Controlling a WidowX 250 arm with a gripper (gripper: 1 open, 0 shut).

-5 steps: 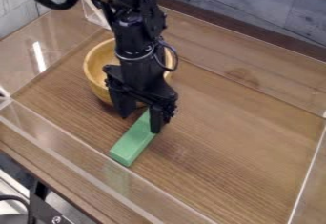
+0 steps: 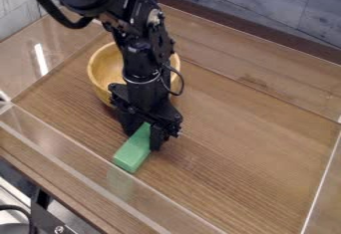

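A green rectangular block lies on the wooden table toward the lower middle. The black gripper is lowered onto its upper end, shut on it, with its fingers covering that part. Behind the arm sits a yellow bowl, partly hidden by the arm.
The wooden table is bare to the right and at the left. A blue-grey board stands along the back. A black cable shows at the lower left corner.
The gripper has moved down onto the green block, covering more of its upper end. The bowl has stayed in place.
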